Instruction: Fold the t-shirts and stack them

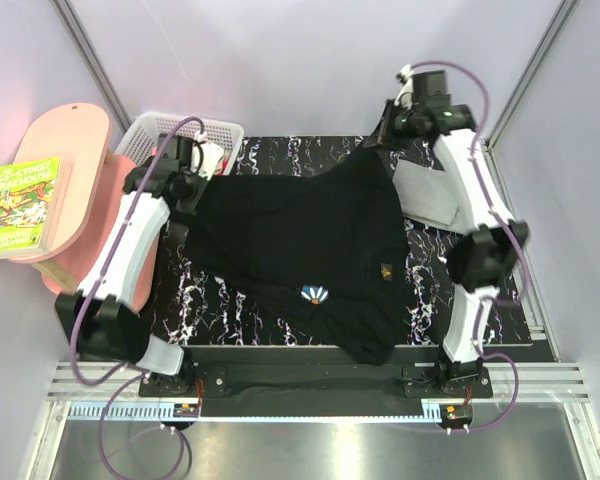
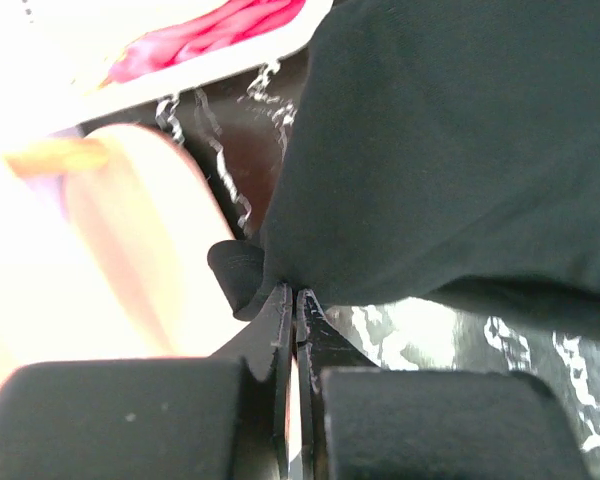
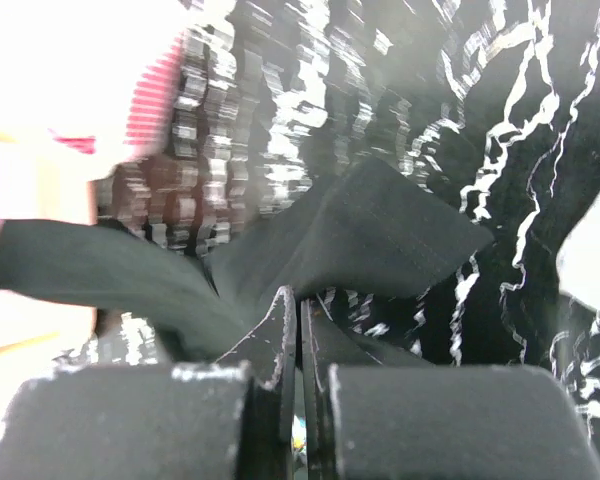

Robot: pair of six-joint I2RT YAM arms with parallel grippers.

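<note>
A black T-shirt with a small flower print is spread across the marble mat, its far corners lifted. My left gripper is shut on its upper left corner; the fabric bunches at the fingertips in the left wrist view. My right gripper is raised at the upper right corner, shut on the shirt, which rises to it and folds over at the fingertips in the right wrist view. A folded grey cloth lies to the right.
A white basket with pink cloth stands at the back left, beside a pink shelf holding a book. The black marble mat shows clear at the front right.
</note>
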